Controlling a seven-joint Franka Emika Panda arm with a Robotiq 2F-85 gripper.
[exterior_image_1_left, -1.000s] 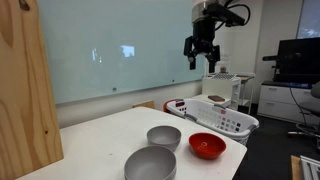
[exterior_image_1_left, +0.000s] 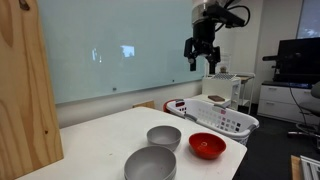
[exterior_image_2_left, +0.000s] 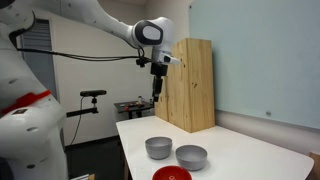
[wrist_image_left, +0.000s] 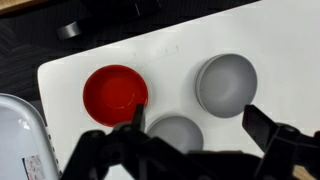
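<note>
High above the table my gripper (exterior_image_1_left: 202, 64) stands open, with nothing between its fingers. On the white table below are a red bowl (exterior_image_1_left: 208, 146) and two grey bowls, one nearer the camera (exterior_image_1_left: 150, 164) and one farther back (exterior_image_1_left: 164, 137) in exterior view 1. From the wrist, the red bowl (wrist_image_left: 115, 95) shows at the left and one grey bowl (wrist_image_left: 226, 85) at the right. The other grey bowl (wrist_image_left: 176, 132) lies between them, lower, partly hidden by my gripper. All three bowls sit upright and apart from my fingers.
A white basket (exterior_image_1_left: 225, 122) stands beside the red bowl, at the table's end. Wooden panels (exterior_image_2_left: 187, 85) rise behind the table in exterior view 2. Much of the white tabletop (exterior_image_1_left: 90, 142) is bare.
</note>
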